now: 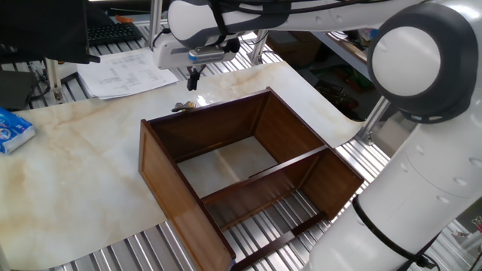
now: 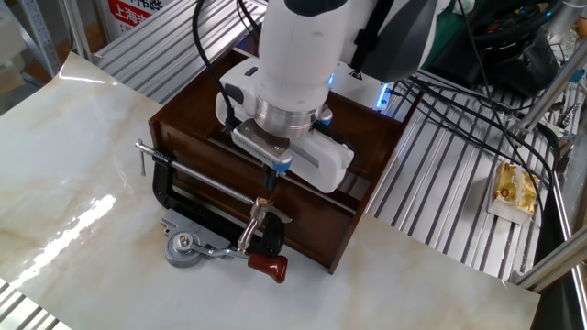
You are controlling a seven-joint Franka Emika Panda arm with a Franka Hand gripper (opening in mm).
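My gripper (image 1: 193,80) hangs over the far side of a brown wooden frame (image 1: 172,172). Its dark fingers (image 2: 271,176) look close together, and whether they are apart or touching cannot be made out. Just in front of them in exterior view 2 is a brass-coloured lever piece (image 2: 260,216) on a black clamp (image 2: 204,206) with a threaded rod. A metal crank with a red-brown handle (image 2: 268,266) lies against the clamp. In exterior view 1 only the brass piece (image 1: 183,107) shows above the frame's far edge, apart from the fingers; the frame hides the rest.
The wooden frame is open-topped, with a divider (image 1: 263,175) across it. Marbled sheet (image 1: 71,181) lies bare to the left. Papers (image 1: 124,74) and a blue packet (image 1: 13,131) lie beyond. A small yellow-and-white box (image 2: 513,192) sits on the slatted table.
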